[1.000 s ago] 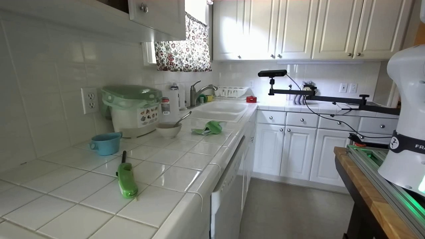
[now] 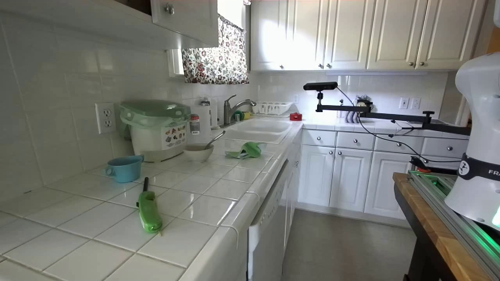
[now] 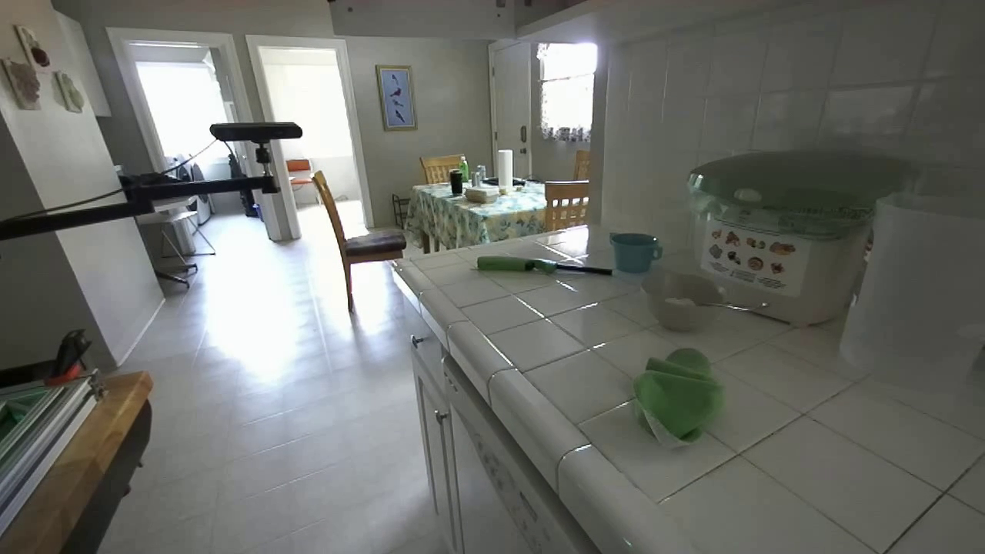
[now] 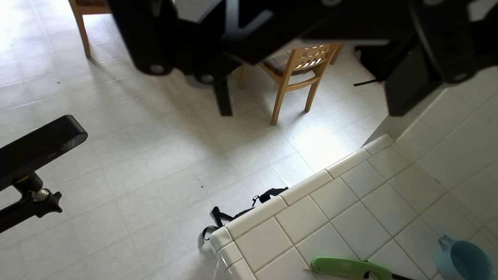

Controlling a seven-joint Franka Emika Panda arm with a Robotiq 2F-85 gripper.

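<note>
In the wrist view my gripper is open, its dark fingers point(image 4: 223, 98) wide apart with only floor and a chair seen far beyond the gap. A green lighter with a black barrel point(image 2: 149, 213) lies on the white tiled counter point(image 2: 206, 208). Close by stands a light-blue cup point(image 2: 125, 169), partly cut off in the wrist view. Farther along the counter, a pale bowl point(image 2: 197, 153) has a spoon point(image 2: 215, 139) leaning in it. A crumpled green cloth-like piece point(image 3: 681, 395) rests near the counter's front edge. Neither exterior view shows the gripper.
A food-scrap bin with a green lid point(image 2: 157, 131) backs onto the tiled wall, with the sink point(image 2: 262, 126) beyond. A black camera on a bar point(image 2: 320, 86) juts over the floor. Bare tiles lie around the lighter. Wooden chairs point(image 4: 298, 86) stand on the floor past the counter's end.
</note>
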